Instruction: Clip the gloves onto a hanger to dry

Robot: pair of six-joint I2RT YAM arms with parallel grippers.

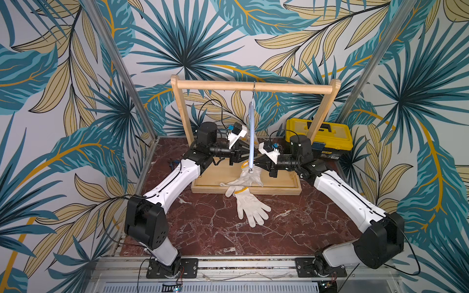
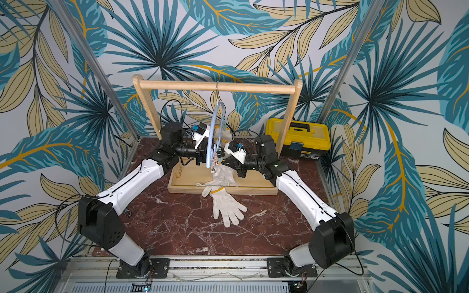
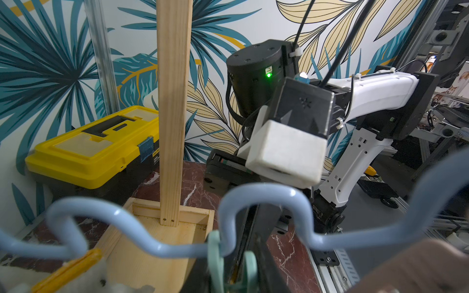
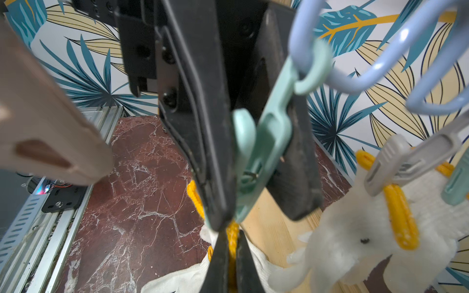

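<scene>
The blue hanger (image 1: 251, 131) hangs from the wooden bar, seen nearly edge-on. My left gripper is shut on a mint clip (image 4: 266, 141) hooked to the hanger's wavy rail. Just below it, my right gripper is shut on the yellow cuff of a white glove (image 4: 193, 278), which droops under the hanger. The clip's lower end meets this cuff, but I cannot tell whether it pinches the cloth. Another white glove (image 4: 342, 229) hangs by its yellow cuff from a grey clip (image 4: 390, 168) and another mint clip beside it. A loose glove (image 1: 251, 207) lies in front of the base.
The wooden stand's bar (image 1: 215, 85) and posts (image 1: 320, 114) frame both arms, above a shallow wooden base (image 1: 205, 187). A yellow toolbox (image 1: 337, 134) stands at the back right. Dark red tabletop (image 1: 312, 219) is clear to the front on both sides.
</scene>
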